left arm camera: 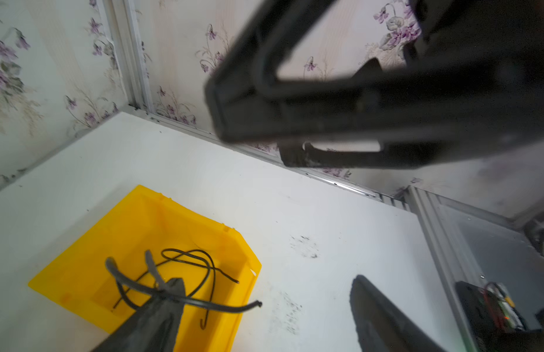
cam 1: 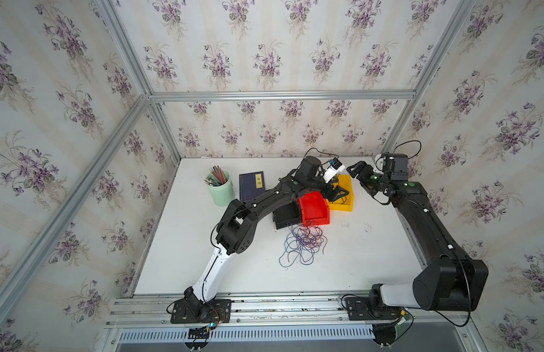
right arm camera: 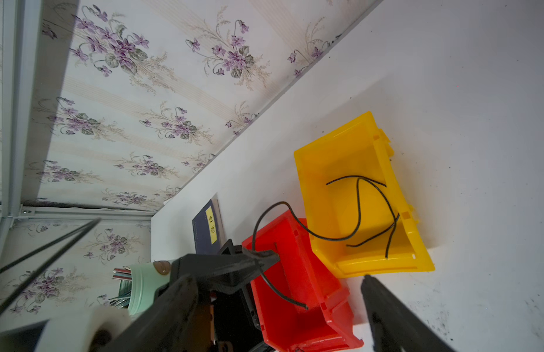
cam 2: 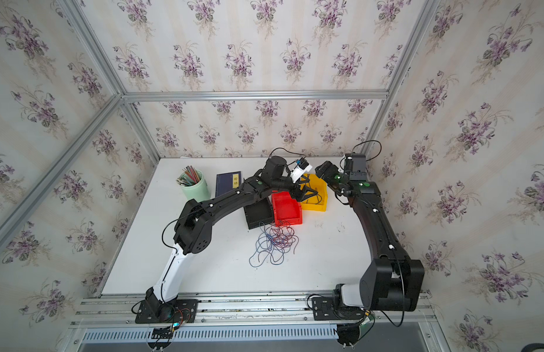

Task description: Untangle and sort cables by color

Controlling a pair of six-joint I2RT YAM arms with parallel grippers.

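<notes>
Black cables point(right arm camera: 371, 182) lie in the yellow bin point(right arm camera: 348, 152); one point(left arm camera: 213, 305) rises out of it across a fingertip of my left gripper, which is part open over the bins. It pinches nothing. Beside the yellow bin stand the red bin point(cam 2: 286, 214) and, mostly under my left arm, the black bin point(cam 2: 257, 217). A tangle of red and blue cables point(cam 1: 302, 243) lies in front of them. My right gripper point(cam 1: 360, 173) is open with nothing between its fingers, right of the yellow bin and above it.
A mint cup point(cam 1: 222, 192) of pens and pencils and a dark notebook point(cam 1: 248, 186) stand at the back left. The front and front left of the table point(cam 1: 184, 252) are clear, as is the area right of the bins.
</notes>
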